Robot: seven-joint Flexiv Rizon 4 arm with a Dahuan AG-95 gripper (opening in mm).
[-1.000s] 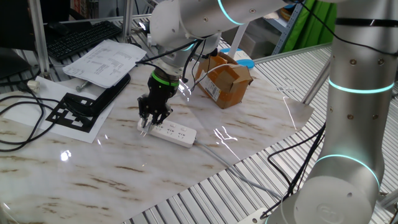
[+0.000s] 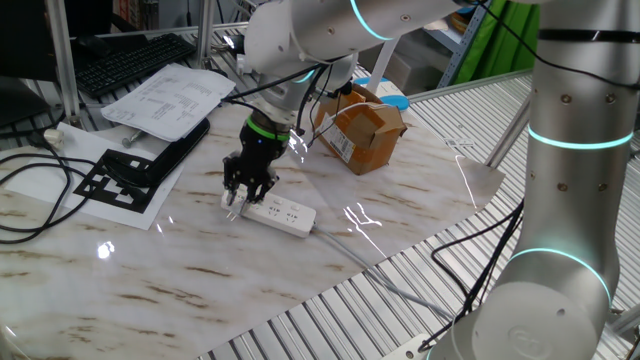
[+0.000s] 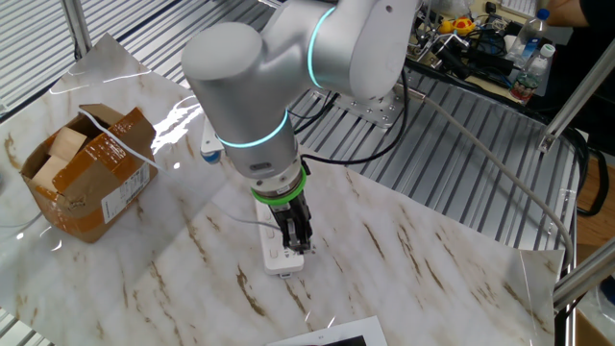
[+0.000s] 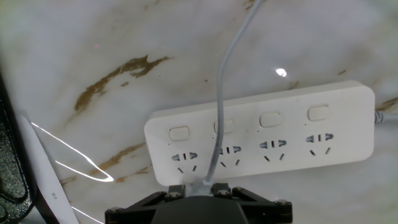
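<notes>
A white power strip (image 4: 261,134) with a row of sockets and switches lies flat on the marbled tabletop. Over its left end in the wrist view, my gripper is shut on a pale plug (image 4: 200,186), mostly hidden between the fingers. The plug's thin grey cable (image 4: 221,99) runs up across the strip. From the side, the gripper (image 2: 249,195) points downward at the strip's end (image 2: 285,217). Whether the plug's pins touch a socket cannot be made out; the nearest sockets in the wrist view remain uncovered.
An open cardboard box (image 2: 362,135) stands behind the strip. Papers (image 2: 168,100), a printed marker sheet (image 2: 122,180) and black cables (image 2: 62,190) occupy the far left. Bare tabletop (image 2: 150,290) stretches across the front. The strip's grey cord (image 2: 365,260) trails toward the arm's base.
My gripper has shifted slightly right and down over the strip's end in exterior view 1, still shut. The strip and box stay where they were.
</notes>
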